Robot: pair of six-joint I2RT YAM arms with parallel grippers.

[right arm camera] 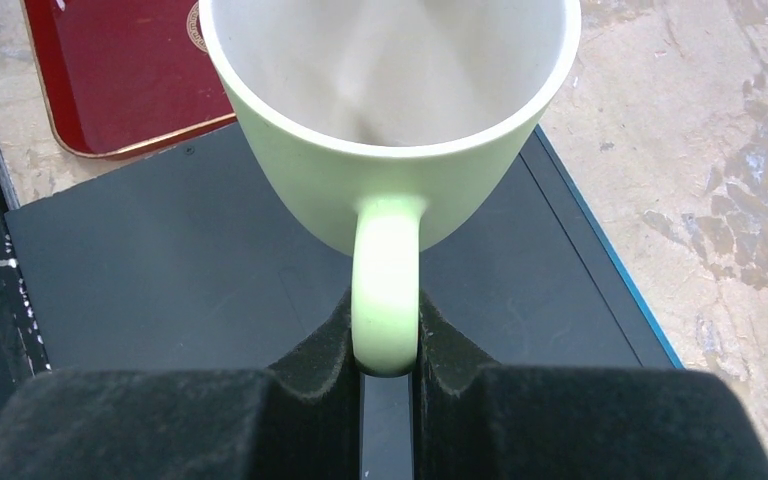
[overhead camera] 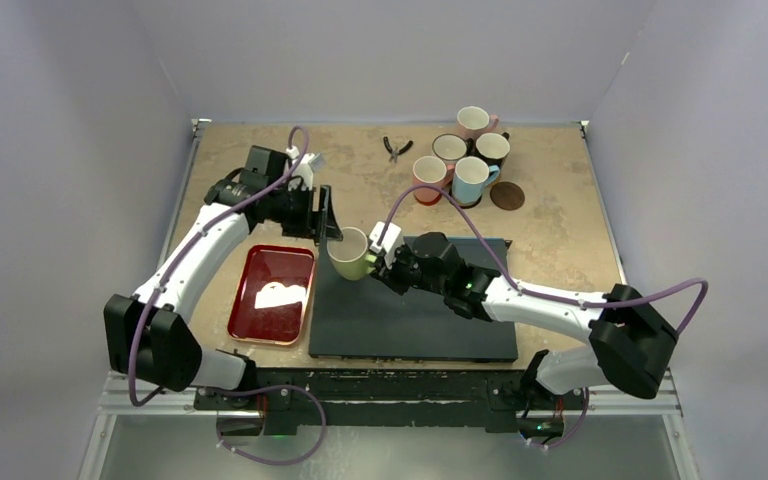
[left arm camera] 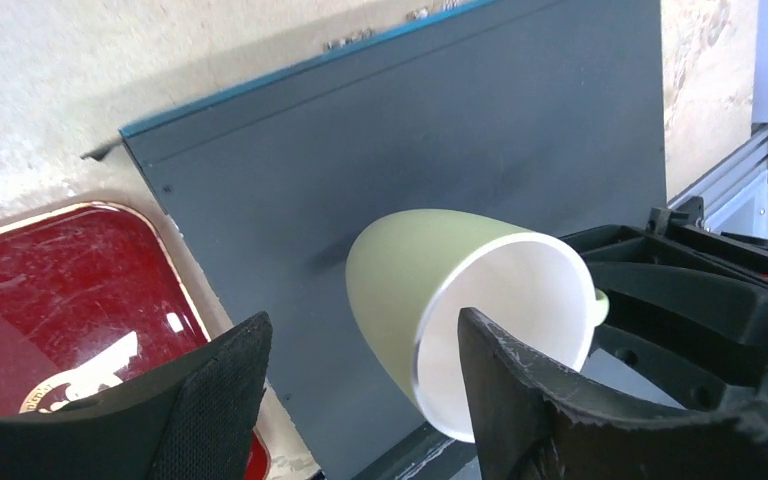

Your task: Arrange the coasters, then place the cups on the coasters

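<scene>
A pale green cup (overhead camera: 347, 253) with a white inside is held over the dark board by my right gripper (overhead camera: 376, 264). In the right wrist view its handle (right arm camera: 387, 290) is pinched between the two fingers. Tilted, the cup (left arm camera: 400, 280) shows its open mouth in the left wrist view. My left gripper stands open with nothing gripped; one finger overlaps the cup's rim in that view, and whether they touch I cannot tell. A bare brown round coaster (overhead camera: 507, 195) lies at the back right, beside the light blue cup (overhead camera: 471, 178).
Several other cups, including a pink one (overhead camera: 429, 178), stand clustered left of and behind the coaster. Pliers (overhead camera: 397, 148) lie at the back. A red tray (overhead camera: 233, 325) sits left of the dark board (overhead camera: 420, 335). Table right of the coaster is free.
</scene>
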